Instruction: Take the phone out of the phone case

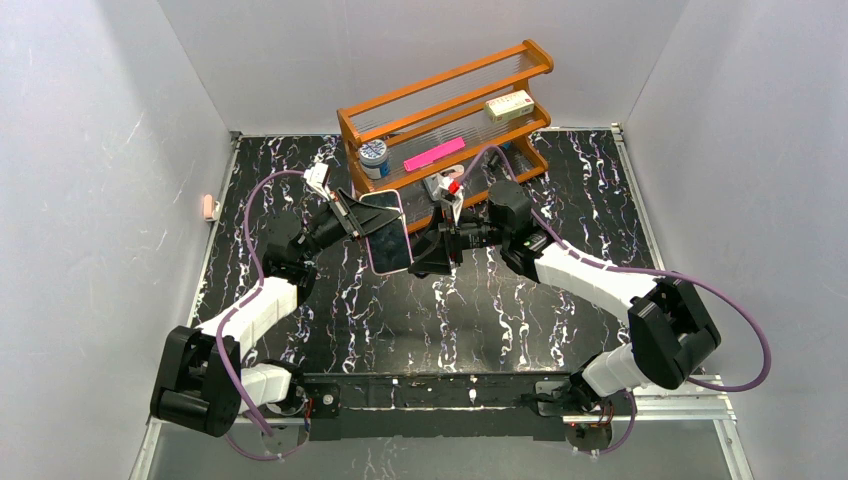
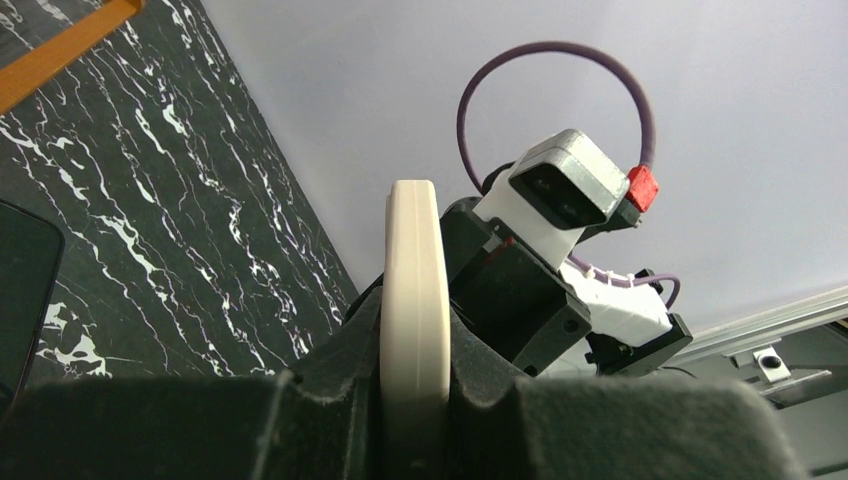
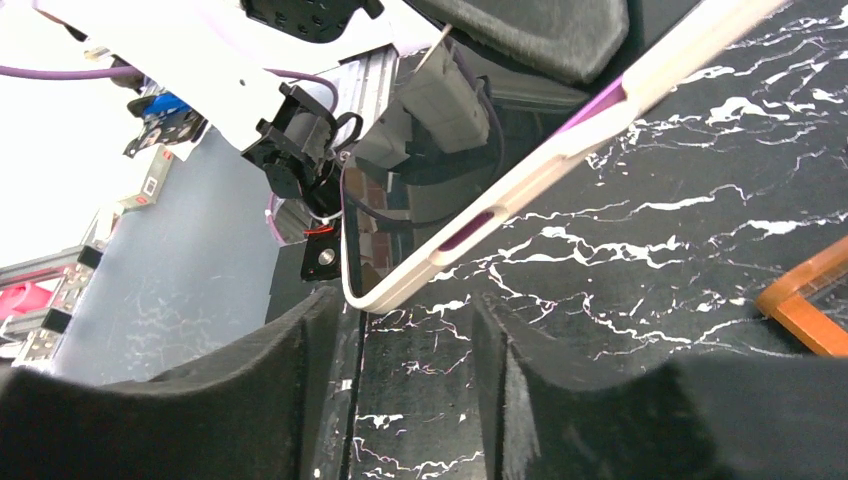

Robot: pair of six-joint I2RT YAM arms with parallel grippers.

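The phone in its pale, cream-edged case [image 1: 388, 240] is held tilted above the table by my left gripper [image 1: 356, 222], which is shut on it. In the left wrist view the case's edge [image 2: 414, 300] fills the space between the fingers. The right wrist view shows the dark screen, the cream rim [image 3: 545, 170] and purple side slots. My right gripper is part open just beside the phone's lower corner, with nothing visibly held between its fingers; in the top view it [image 1: 432, 250] is at the phone's right.
A wooden shelf rack [image 1: 440, 75] at the back holds a jar [image 1: 373, 155], a pink bar [image 1: 433, 153], a cream box [image 1: 509, 105] and other small items. The marble table [image 1: 440, 330] is clear in front, with walls at both sides and back.
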